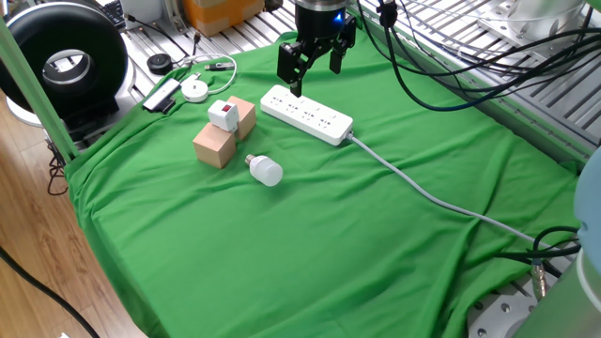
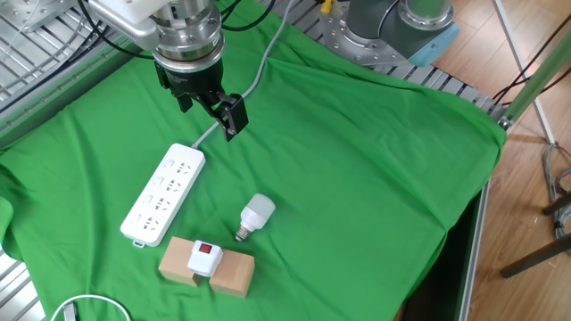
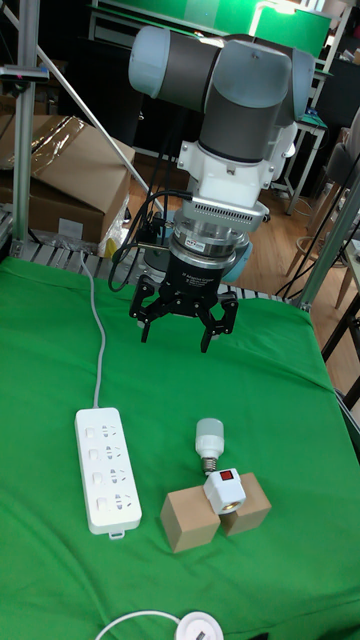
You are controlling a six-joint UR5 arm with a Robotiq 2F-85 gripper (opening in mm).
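Observation:
My gripper [image 3: 175, 343] hangs high above the green cloth, open, its two fingers well apart with nothing between them. Below it lies a white power strip [image 1: 306, 115] with several sockets and a grey cable. A white bulb [image 2: 259, 212] with a metal screw base lies on its side on the cloth. Close to the bulb's base, a small white lamp-socket adapter [image 3: 225, 492] with a red switch rests across two wooden blocks, the left block [image 3: 190, 519] and the right block [image 3: 247, 501]. Nothing touches my fingers.
A white round charger [image 1: 194, 90] with its cable lies near the cloth's far left edge. Black cables [image 1: 488, 94] loop beside the arm. The cloth [image 1: 310, 253] is clear over a wide area in front of the bulb. A cardboard box [image 3: 75, 176] stands behind.

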